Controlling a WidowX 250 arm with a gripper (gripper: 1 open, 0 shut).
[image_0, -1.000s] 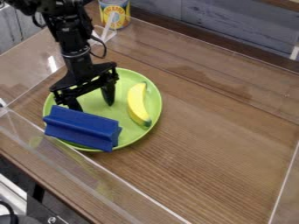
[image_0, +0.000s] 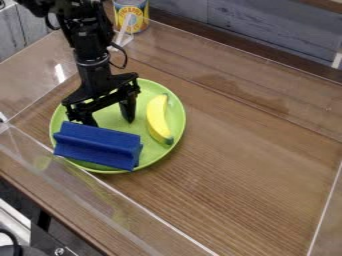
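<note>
My black gripper (image_0: 102, 108) is open over the left part of a round green plate (image_0: 150, 154), its fingers low, just behind a long blue block (image_0: 98, 146) that lies on the front of the plate. I see nothing held between the fingers. A yellow banana (image_0: 159, 118) lies on the right side of the plate.
A can with a yellow label (image_0: 131, 15) stands at the back, beside the arm. The wooden table (image_0: 247, 150) is clear to the right of the plate. Its front edge is at the lower left, and a raised edge runs along the back.
The blue block has shifted and turned slightly on the plate over the last second. My gripper has moved only slightly and is still open.
</note>
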